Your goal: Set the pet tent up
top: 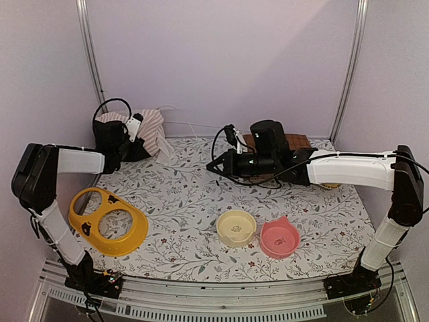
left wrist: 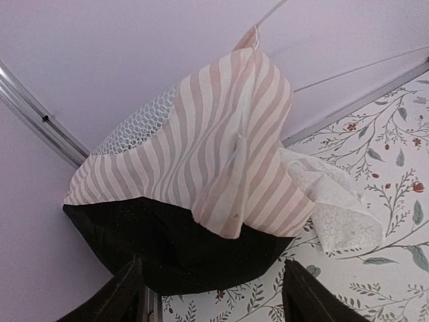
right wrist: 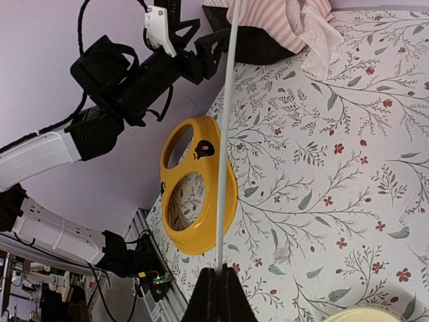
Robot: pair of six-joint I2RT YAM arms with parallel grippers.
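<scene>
The tent fabric (left wrist: 242,174), pink-striped with mesh, a black base and a white cloth, lies crumpled in the back left corner. My left gripper is open just in front of it, nothing between its fingers. My right gripper is shut near the middle, above the table. In the right wrist view a long thin white rod (right wrist: 224,168) runs up from its fingertips; whether it is held between them I cannot tell for sure.
A yellow bowl stand (top: 127,241) lies at the front left, a cream bowl (top: 236,228) and pink bowl (top: 279,238) at the front middle and right. A brown mat (top: 295,141) lies at the back right behind my right arm. The middle of the table is clear.
</scene>
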